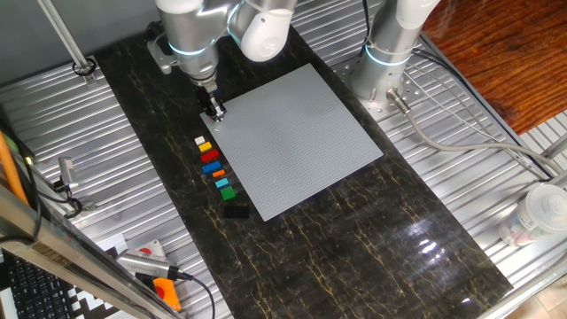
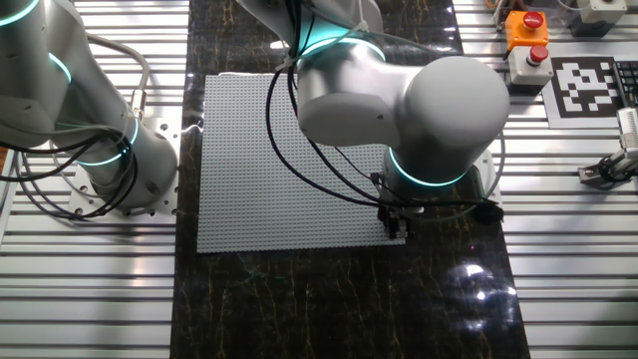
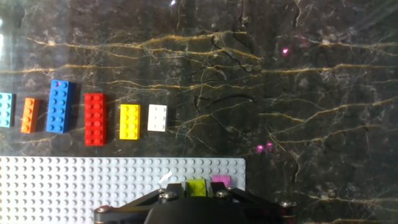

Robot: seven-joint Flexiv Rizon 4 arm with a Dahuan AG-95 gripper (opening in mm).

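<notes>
Over one corner of the grey baseplate (image 1: 301, 142), my gripper points down. A lime-green brick (image 3: 196, 186) sits between its fingertips, which flank it closely; whether they press on it or stand slightly apart cannot be made out. Beside the lime brick, at the plate's corner, is a pink brick (image 3: 220, 180), partly covered by a finger. How firmly either brick sits on the studs is hidden. In exterior view 2 the arm covers part of the plate, and the gripper (image 2: 397, 231) shows dark at its edge.
Along the plate's edge on dark marble lie loose bricks: white (image 3: 157, 117), yellow (image 3: 129, 122), red (image 3: 95, 119), blue (image 3: 59, 106), orange (image 3: 28, 116), light blue (image 1: 221, 183), green (image 1: 228, 193) and black (image 1: 236, 213). Most of the plate is bare.
</notes>
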